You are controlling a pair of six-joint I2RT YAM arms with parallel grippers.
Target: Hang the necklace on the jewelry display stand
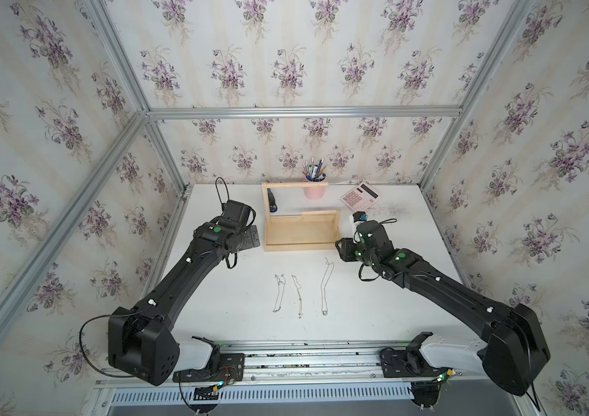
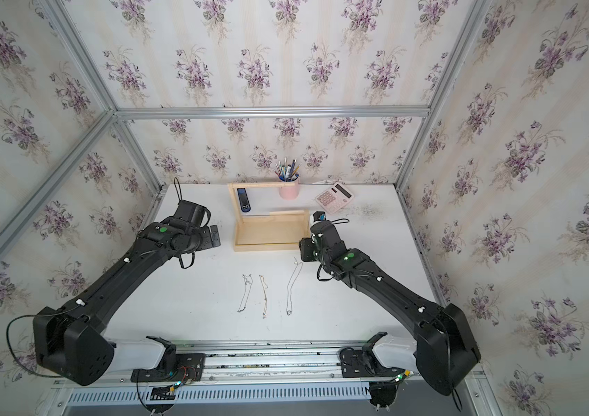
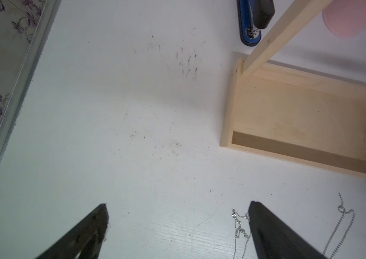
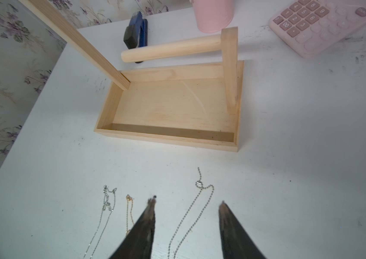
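Observation:
Three thin necklaces lie on the white table in front of the wooden display stand (image 4: 170,138): a silver one (image 1: 278,292) on the left, a gold one (image 1: 298,296) in the middle, a longer silver one (image 4: 187,211) on the right. The stand is a shallow box with upright posts and wooden bars. My left gripper hangs open above the table, left of the stand, with nothing between its fingers. My right gripper is open and empty at the stand's front right, raised above the right-hand silver necklace.
A blue stapler (image 3: 248,30), a pink pen cup (image 4: 212,15) and a pink calculator (image 4: 310,28) stand behind and beside the stand. The table's left and right sides are clear.

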